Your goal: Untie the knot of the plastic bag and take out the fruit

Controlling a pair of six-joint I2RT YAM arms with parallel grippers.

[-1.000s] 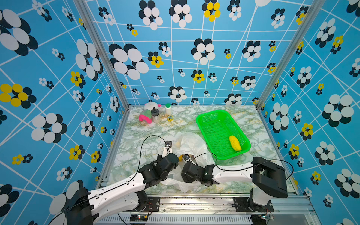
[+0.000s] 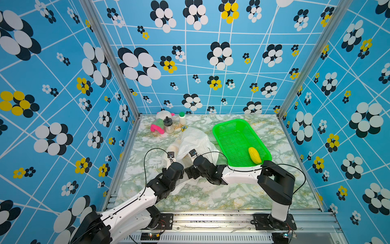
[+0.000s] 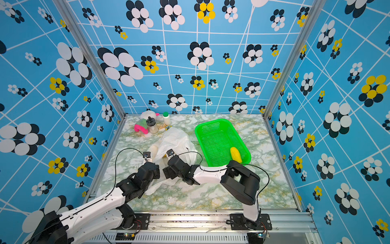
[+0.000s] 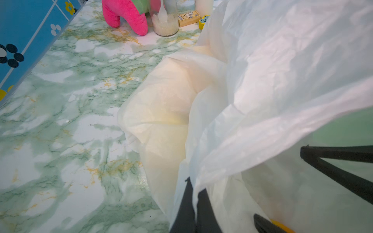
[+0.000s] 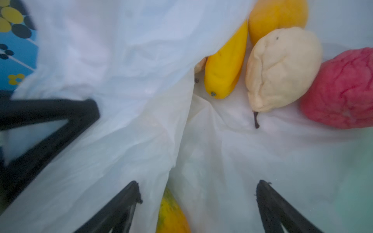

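A white plastic bag (image 2: 195, 138) lies spread and lifted in the middle of the table. My left gripper is shut on a fold of the bag. My right gripper stands open over the bag's inside, where a yellow banana-like fruit (image 5: 225, 66), an orange-yellow fruit (image 5: 277, 13), a pale pear (image 5: 283, 69), a red fruit (image 5: 336, 87) and, below, another yellow fruit (image 5: 172, 215) show.
A green basket (image 2: 229, 136) on the right holds a yellow fruit (image 2: 254, 155). A pink plush toy (image 4: 138, 23), a glass jar (image 4: 165, 27) and small items stand at the back left. The table's left side is mostly clear.
Over the last second both grippers moved toward the back left, and the bag was drawn up and back with them. My right arm shifted about over the bag.
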